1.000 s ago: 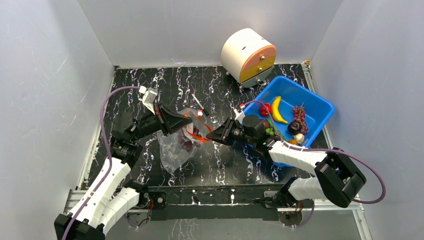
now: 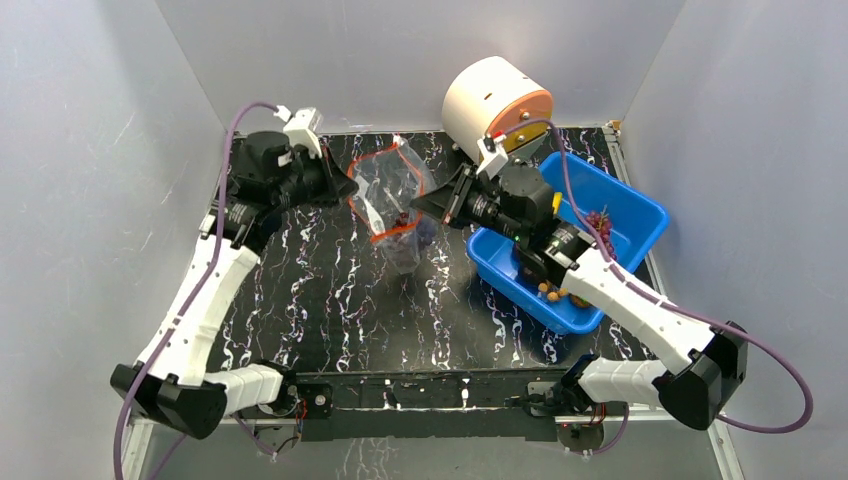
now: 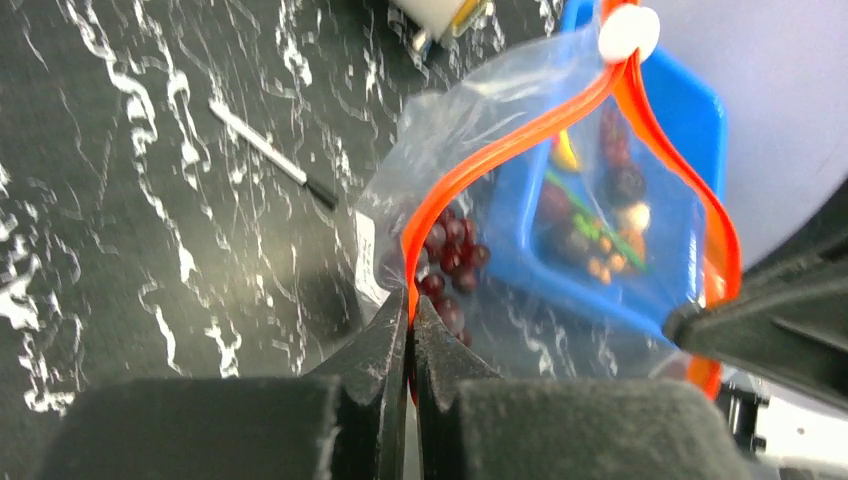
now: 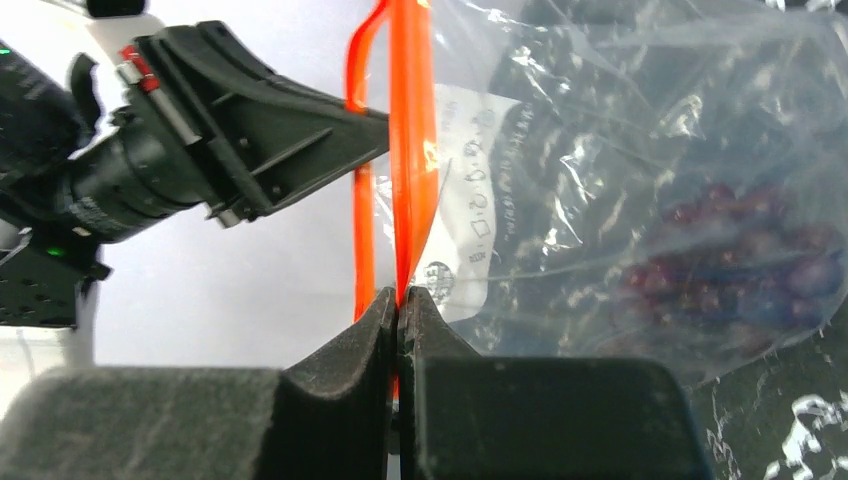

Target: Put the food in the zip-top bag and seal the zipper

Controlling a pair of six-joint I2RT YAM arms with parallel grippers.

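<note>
A clear zip top bag (image 2: 395, 250) with an orange zipper rim hangs between my grippers, red grapes (image 3: 450, 250) in its bottom. In the top view my left gripper (image 2: 350, 188) is at the bag's left side and my right gripper (image 2: 422, 206) at its right. Both are shut on the bag's orange rim, as the wrist views show: the left (image 3: 410, 335), the right (image 4: 398, 315). The zipper's two orange strips stand apart around the white slider (image 3: 628, 35).
The blue bin (image 2: 640, 225) with fruit and vegetables stands at the right. A cream cylindrical box (image 2: 480, 100) is at the back. A pen (image 3: 260, 145) lies on the black marbled table behind the bag.
Both grippers have risen, the left moving toward the back, lifting the bag from lying on the table to hanging upright.
</note>
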